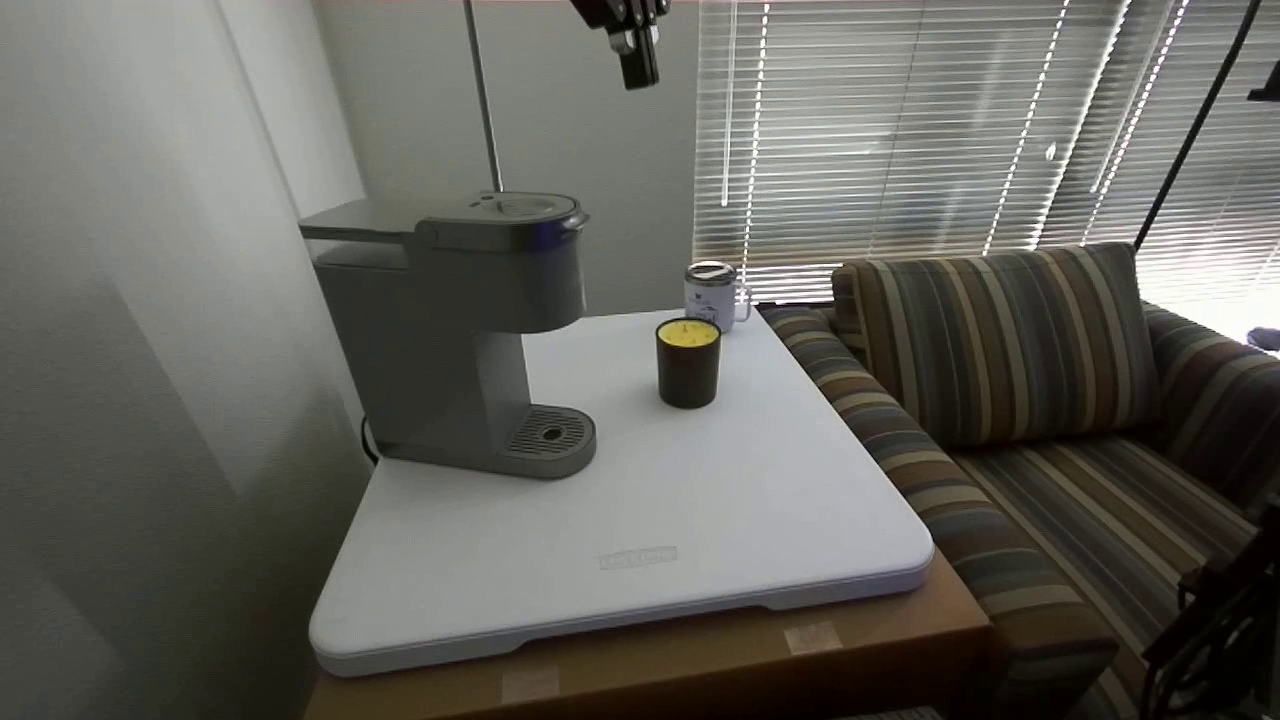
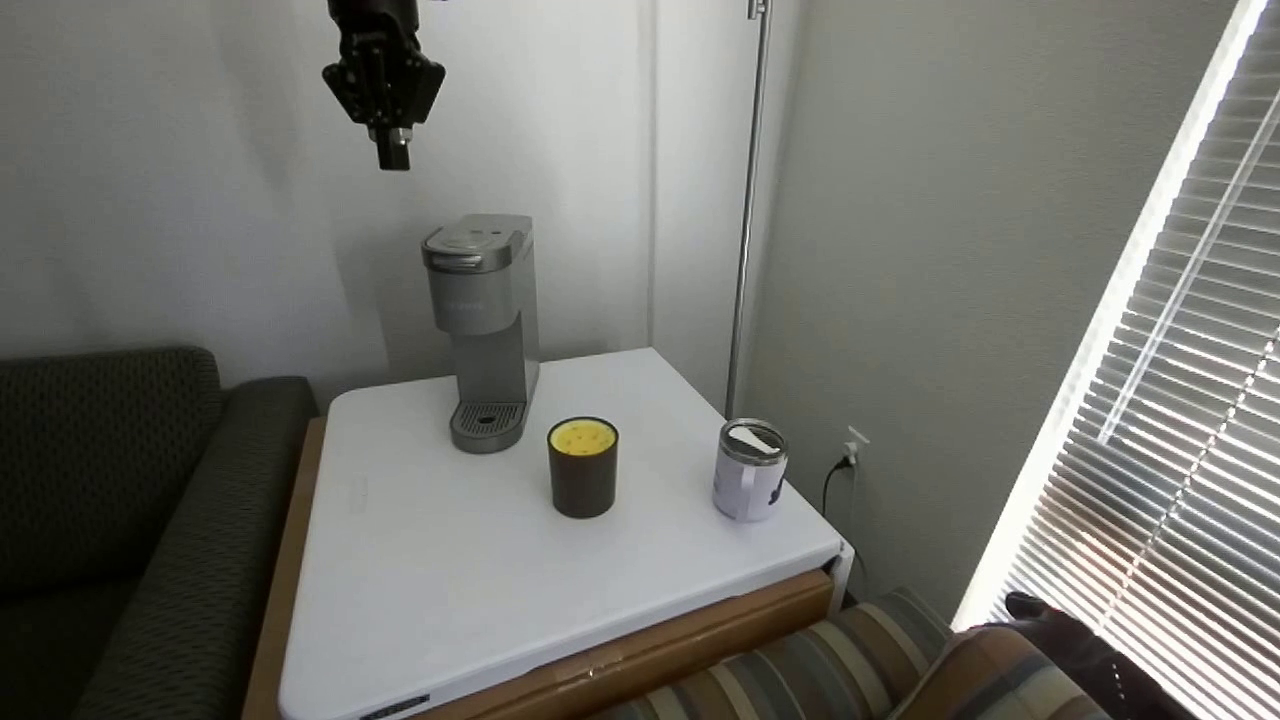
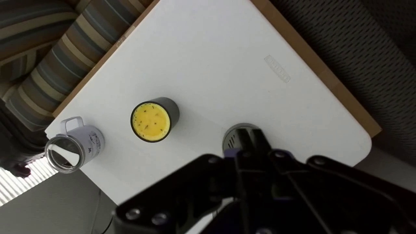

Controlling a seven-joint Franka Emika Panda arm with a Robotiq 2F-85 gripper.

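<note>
High over the table hangs my gripper (image 2: 393, 162), its fingers together and nothing showing between them. In exterior view 1 only its tip shows at the top edge. A grey coffee maker (image 1: 444, 348) stands at the table's left side with its lid down; its drip tray (image 1: 552, 432) is bare. To the right of it a dark cup with a yellow top (image 1: 687, 370) stands upright, apart from everything. Farther back is a white mug (image 2: 746, 480) with a handle and a clear lid. The wrist view shows my shut fingers (image 3: 257, 140) covering much of the coffee maker.
The white tabletop (image 1: 720, 504) has open room in front and in the middle. A striped armchair (image 1: 996, 348) adjoins its right side. Behind the coffee maker is a wall, and a thin metal pole (image 2: 750, 204) rises near the table's back corner.
</note>
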